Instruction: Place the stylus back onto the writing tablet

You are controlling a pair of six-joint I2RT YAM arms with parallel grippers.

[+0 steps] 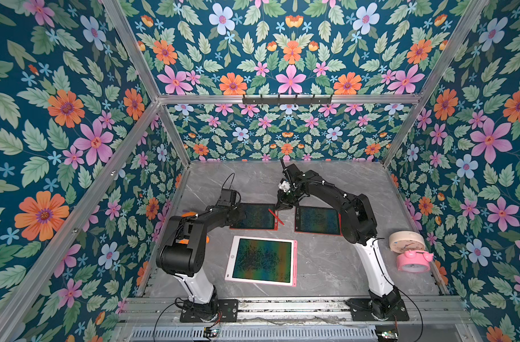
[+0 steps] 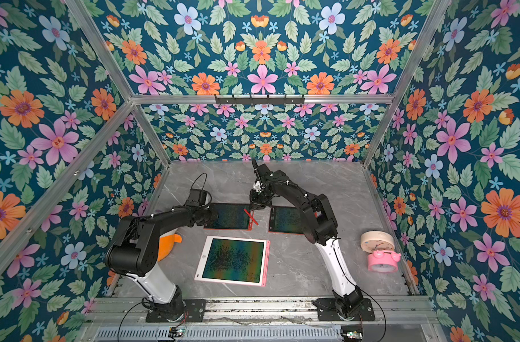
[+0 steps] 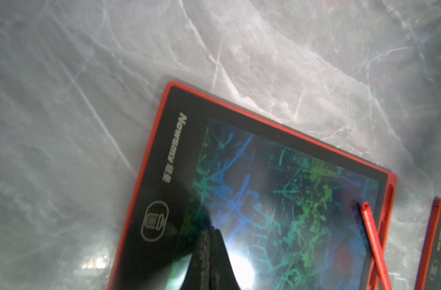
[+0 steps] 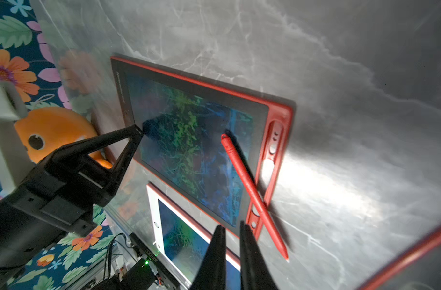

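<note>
A red stylus lies diagonally on the red-framed left writing tablet, its top on the screen and its body across the red pen slot, tip past the edge onto the table. My right gripper hangs above and beside it, shut; whether anything is between its fingertips is unclear. My left gripper is shut over that tablet's left part, nothing visible between its fingers.
A second red tablet lies to the right, a white-pink tablet in front. An orange object is at the left; two clocks stand at the right.
</note>
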